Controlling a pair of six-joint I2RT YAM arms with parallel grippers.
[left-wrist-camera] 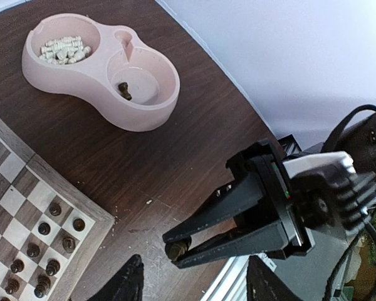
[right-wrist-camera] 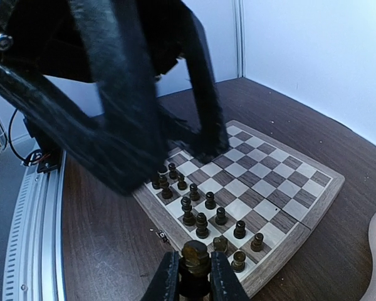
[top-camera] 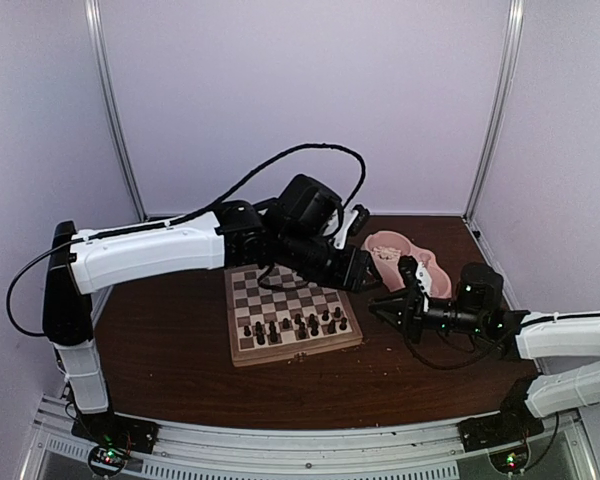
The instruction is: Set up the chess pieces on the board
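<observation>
A dark chess piece (right-wrist-camera: 195,260) is held in my right gripper, shut on it. In the left wrist view this piece's end shows at the fingertips, in front of my left gripper. The left gripper's fingers (left-wrist-camera: 130,283) stand apart with nothing between them. In the right wrist view they loom large and blurred at upper left. Dark pieces, such as one pawn (right-wrist-camera: 257,242), stand in rows at the near side of the chessboard (right-wrist-camera: 319,194). The rest of the board's visible squares are empty.
A pink double bowl (left-wrist-camera: 94,94) stands right of the board. White pieces (left-wrist-camera: 64,50) fill one hollow; a dark piece or two (left-wrist-camera: 124,89) lie in the other. Bare table lies between bowl and board. Both grippers are close together near the board's right side.
</observation>
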